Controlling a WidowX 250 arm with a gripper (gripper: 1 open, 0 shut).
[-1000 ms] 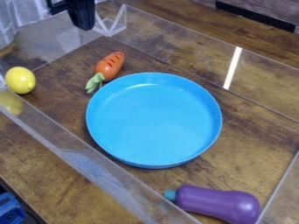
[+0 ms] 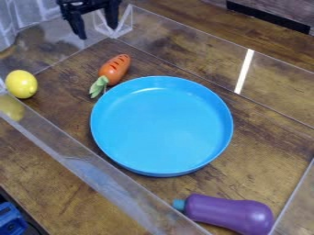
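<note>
The black gripper (image 2: 94, 18) is at the top left edge of the view, high above the back of the table, its two fingers apart and nothing seen between them. A large blue plate (image 2: 161, 124) fills the middle. An orange toy carrot (image 2: 114, 70) with green leaves lies just behind it to the left. A yellow lemon (image 2: 21, 83) rests at the left, and a purple toy eggplant (image 2: 229, 213) lies at the front right.
Clear acrylic walls (image 2: 86, 165) border the wooden table along the front left and back. Bare wood shows right of the plate and at the front left. A blue object (image 2: 9, 218) sits at the lower left edge.
The gripper has moved down in the picture and slightly right. The plate and toys have not moved.
</note>
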